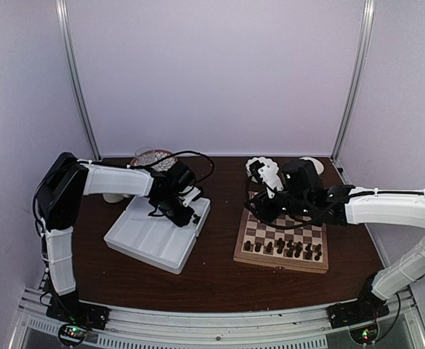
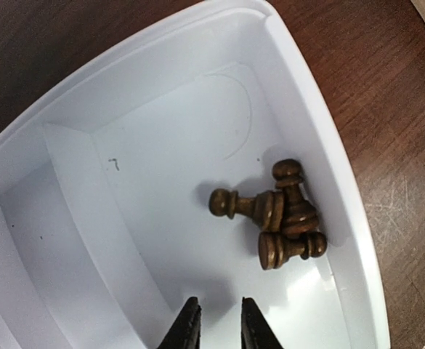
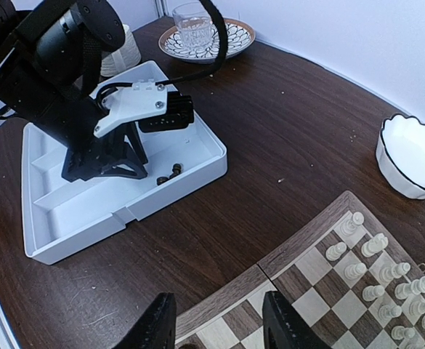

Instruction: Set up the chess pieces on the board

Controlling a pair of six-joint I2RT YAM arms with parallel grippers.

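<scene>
Three brown pawns (image 2: 292, 211) lie on their sides in a cluster against the wall of one compartment of the white tray (image 2: 343, 174). Over that compartment my left gripper stands open, its fingers apart and short of the pawns, nothing between them. At the right, the chessboard (image 1: 247, 251) carries dark pieces (image 1: 292, 249) along its near side. White pieces (image 3: 386, 273) stand in rows at its far side in the right wrist view. Above the board's edge hangs my right gripper, open and empty; a dark piece's top (image 3: 189, 346) peeks in below it.
A white bowl (image 3: 415, 156) stands behind the board. Beyond the tray are a patterned plate (image 3: 234, 43) with a clear glass (image 3: 192, 29) and a white spool (image 3: 122, 54). Bare brown table (image 1: 216, 251) separates tray and board.
</scene>
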